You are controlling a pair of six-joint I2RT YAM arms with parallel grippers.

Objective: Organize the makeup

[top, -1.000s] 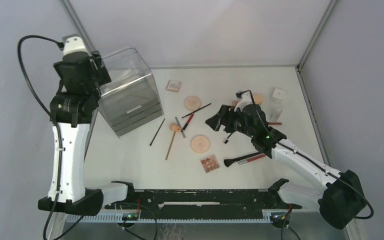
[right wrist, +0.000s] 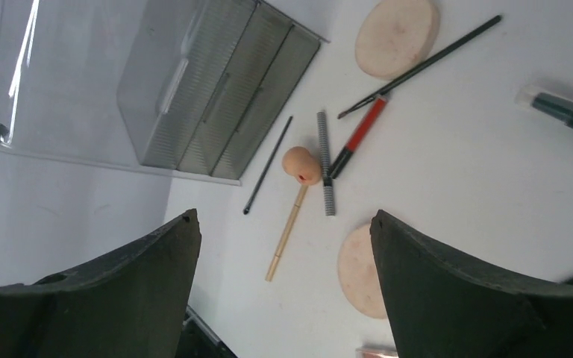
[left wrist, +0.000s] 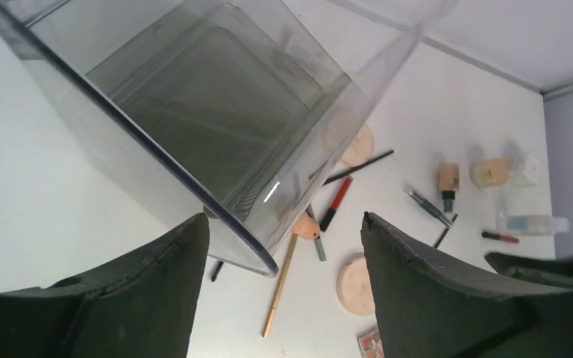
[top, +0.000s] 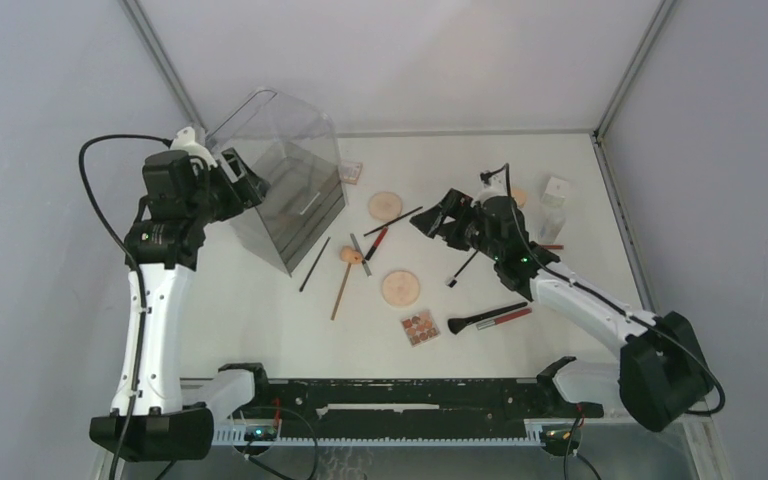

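A clear acrylic organizer (top: 300,215) with drawers stands at the back left, turned diagonally. My left gripper (top: 245,175) is over its upper side, open; its wrist view shows the organizer's rim between and beyond the fingers. My right gripper (top: 430,215) hangs open above the middle of the table, nothing between its fingers. Loose makeup lies around: round puffs (top: 400,288), a palette (top: 419,327), a red pencil (right wrist: 367,124), thin brushes (top: 314,264), a beauty sponge (top: 351,255) and a large brush (top: 485,315).
Bottles (top: 552,221) and small containers stand at the right, partly behind my right arm. The front left of the table (top: 230,330) is clear. Walls close the back and sides.
My left gripper has moved right along with the organizer, which now sits further right and more turned. My right arm has shifted slightly toward the back.
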